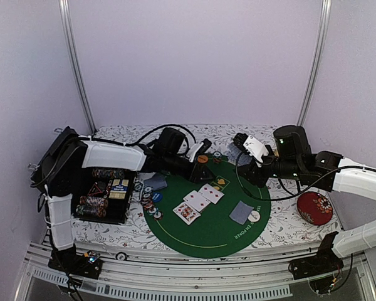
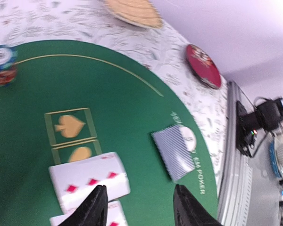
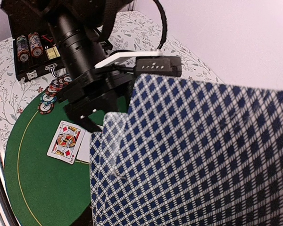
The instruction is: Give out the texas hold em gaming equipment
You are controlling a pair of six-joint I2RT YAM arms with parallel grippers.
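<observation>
Three face-up diamond cards lie in a slanting row on the green poker mat (image 1: 194, 241), with the king (image 1: 186, 212) nearest the front edge. My left gripper is open above the mat behind this row, nothing between its fingers. At the back right, my right gripper (image 1: 243, 157) is shut on blue-checked cards (image 3: 207, 150), held raised with their backs filling much of the right wrist view. Its fingers are hidden there. Blue-backed cards (image 1: 241, 212) lie face down on the mat's right, and others (image 1: 155, 182) on its left.
An open black case (image 1: 100, 216) with chips stands left of the mat. Stacked chips (image 1: 151, 208) line the mat's left edge, and more chips (image 1: 217, 157) stand at its back. A white disc (image 1: 255, 216) and a red round object (image 1: 314, 207) are on the right.
</observation>
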